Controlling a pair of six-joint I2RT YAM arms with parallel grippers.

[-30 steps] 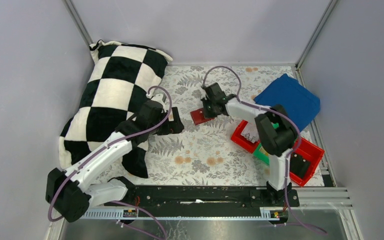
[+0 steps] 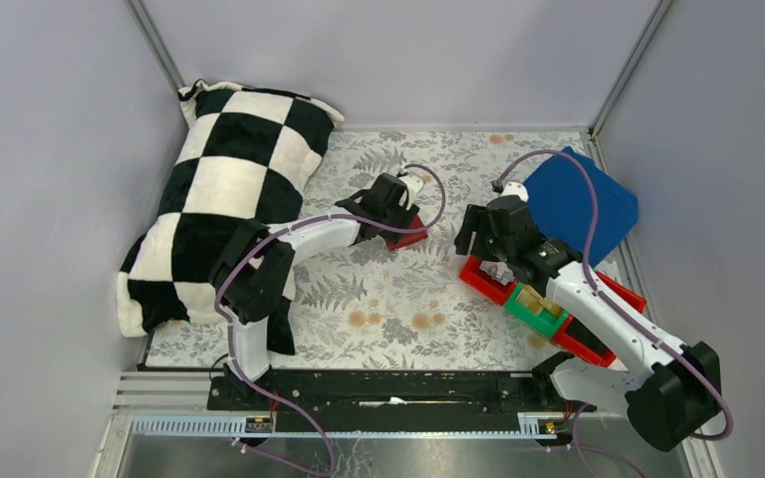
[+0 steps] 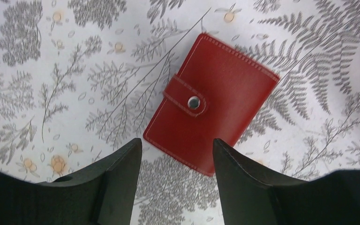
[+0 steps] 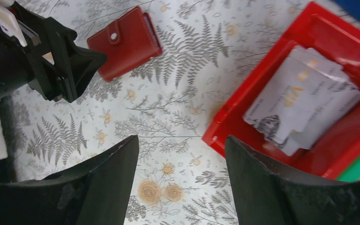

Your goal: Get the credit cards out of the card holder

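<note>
The red card holder lies flat on the patterned table, its snap strap closed over one side in the left wrist view. My left gripper is above it, fingers apart, with the holder's lower end showing between and beyond the fingertips. In the top view the left gripper partly covers the holder. To the right, my right gripper hangs open with nothing between its fingers, near the red bin. No credit cards show outside the holder's cover; its inside is hidden.
A red bin holds white cards or packets, one marked VIP. A green bin and another red bin adjoin it. A blue cloth lies back right, a checkered cushion left. The front middle table is clear.
My left arm has moved right, to over the card holder. My right arm has drawn back from the holder toward the bins. The holder has stayed in about the same place.
</note>
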